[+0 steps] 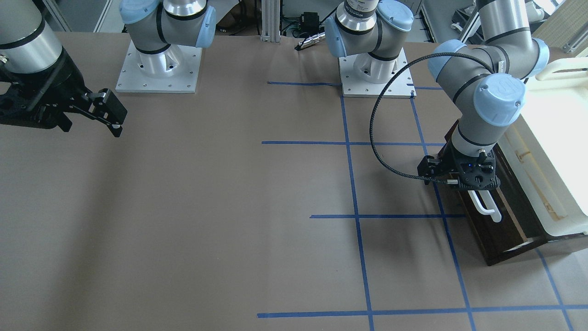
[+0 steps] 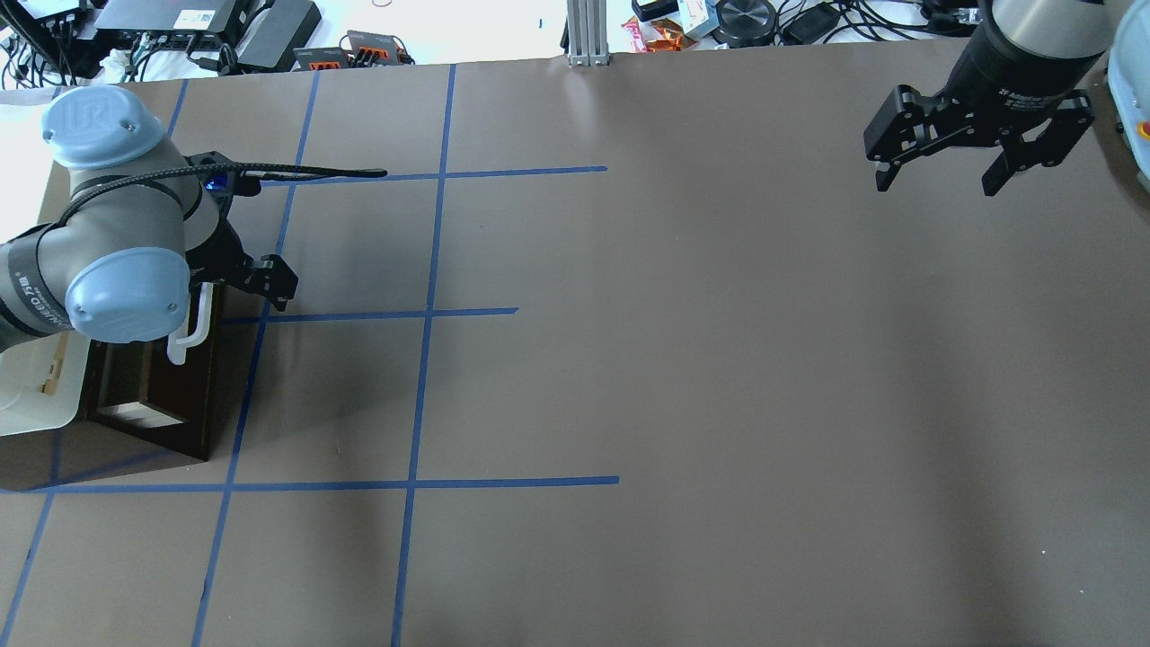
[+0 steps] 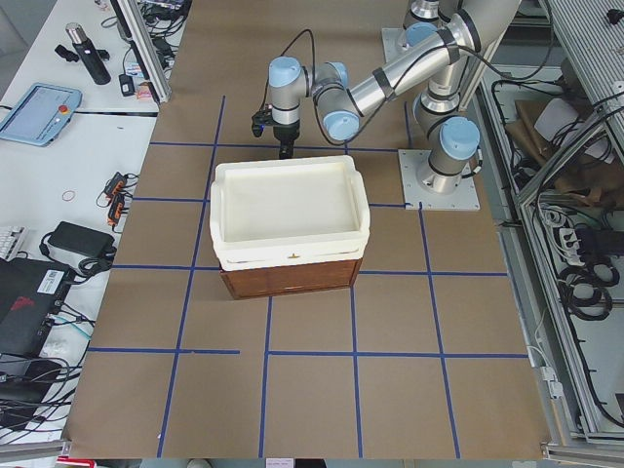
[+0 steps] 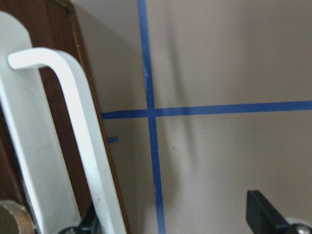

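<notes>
A dark wooden box (image 1: pixel 482 237) with a white plastic tray (image 3: pixel 289 210) on top stands on the taped grid. Its front has a white bar handle (image 4: pixel 85 122) (image 1: pixel 490 209). My gripper (image 1: pixel 457 174) is low over that front at the handle; in the left wrist view one dark finger (image 4: pixel 261 214) sits right of the handle over bare table, the other is mostly hidden behind the handle's lower part. The fingers look apart. The drawer shows shut in the top view, with its front set back inside the box's frame.
A second arm's black gripper (image 2: pixel 976 129) hangs at the other side of the table, far from the box. Other arm bases (image 1: pixel 160 82) stand at the back. The middle of the table is clear.
</notes>
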